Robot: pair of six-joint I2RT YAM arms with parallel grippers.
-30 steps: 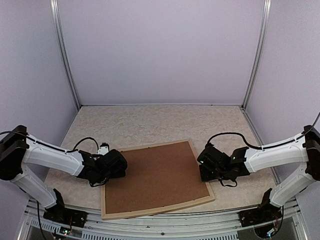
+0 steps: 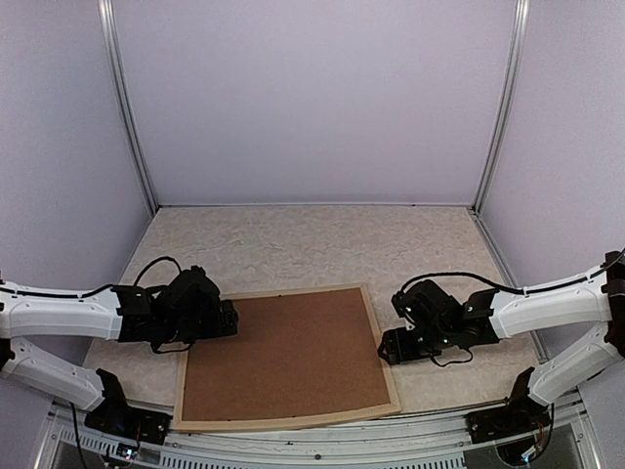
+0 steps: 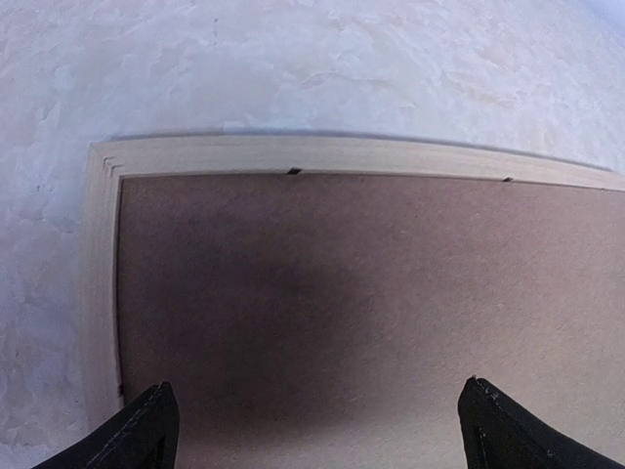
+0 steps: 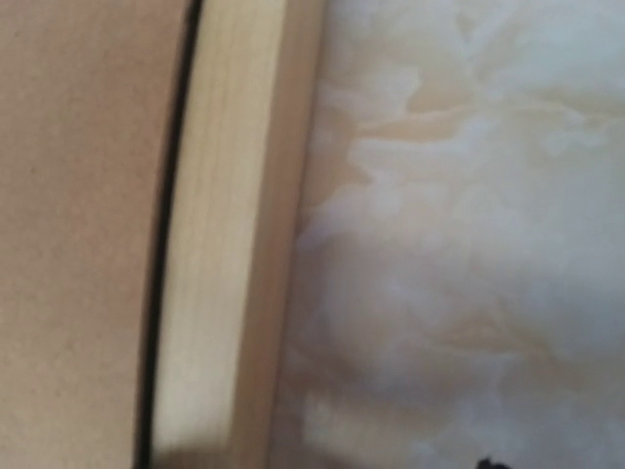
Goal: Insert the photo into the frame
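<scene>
A light wooden frame (image 2: pixel 379 327) with a brown backing board (image 2: pixel 288 357) lies on the table, slightly tilted, its near edge along the table's front. In the left wrist view the frame's corner (image 3: pixel 105 156) and small dark tabs (image 3: pixel 295 171) on the inner edge show. My left gripper is open above the board, nothing between its fingers. The right gripper (image 2: pixel 385 354) is at the frame's right side; the right wrist view shows the wooden edge (image 4: pixel 220 225) but barely a fingertip (image 4: pixel 493 465), so its grip is hidden. No separate photo can be made out.
Behind the frame the pale marbled table (image 2: pixel 312 244) is bare. Free table also lies right of the frame. A metal rail (image 2: pixel 317 449) runs along the front, and grey walls (image 2: pixel 312 98) enclose the back and sides.
The frame has shifted left and turned a little, its near edge now closer to level. My left gripper has moved left and slightly back; the right gripper has moved slightly left beside the frame.
</scene>
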